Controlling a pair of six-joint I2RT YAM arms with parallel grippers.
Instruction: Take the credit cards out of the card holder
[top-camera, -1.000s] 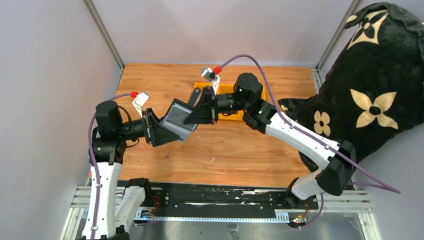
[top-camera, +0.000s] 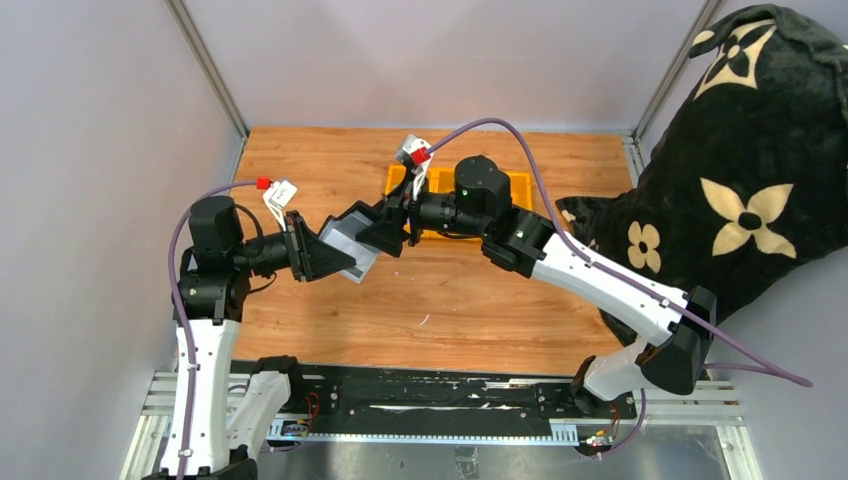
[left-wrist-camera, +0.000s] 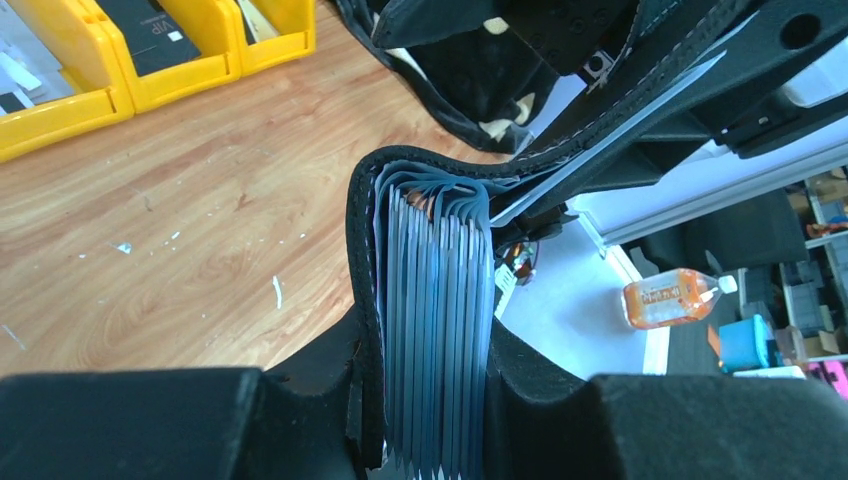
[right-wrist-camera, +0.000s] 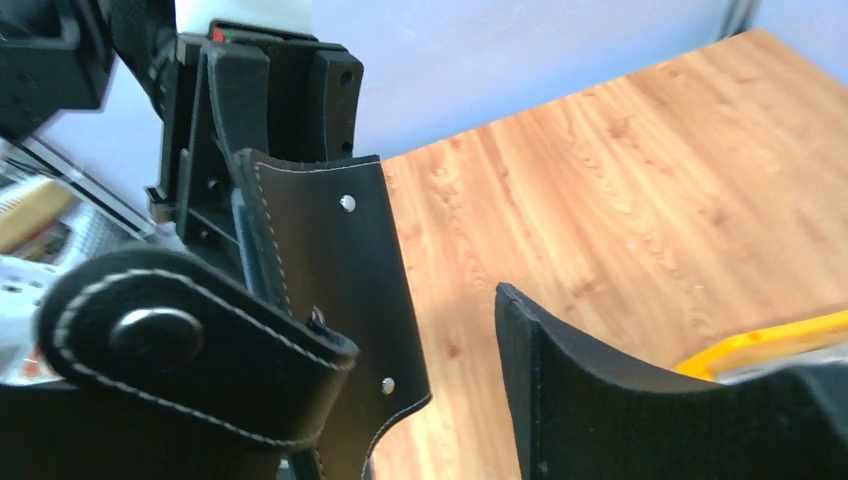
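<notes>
In the left wrist view, my left gripper is shut on the black card holder (left-wrist-camera: 362, 225), which stands upright between its fingers. A fanned stack of clear sleeves (left-wrist-camera: 430, 330) shows inside the holder, and its cover spreads to the upper right. Individual cards are hard to make out. The top view shows my right gripper (top-camera: 378, 222) at the holder's right end, with the pale inside (top-camera: 348, 238) facing up. In the right wrist view, the holder's stitched strap with a snap (right-wrist-camera: 190, 345) covers the left side; one right finger (right-wrist-camera: 620, 400) stands apart from it.
Behind the right gripper, a yellow compartment bin (top-camera: 520, 190) stands at the back of the wooden table (top-camera: 450, 310), holding dark and pale items. A dark floral cushion (top-camera: 740, 170) lies at the right. The table's front half is mostly clear, with small scraps.
The right gripper shifted slightly left over the holder's end. The holder has tilted a little since about a second ago. The left arm has barely moved.
</notes>
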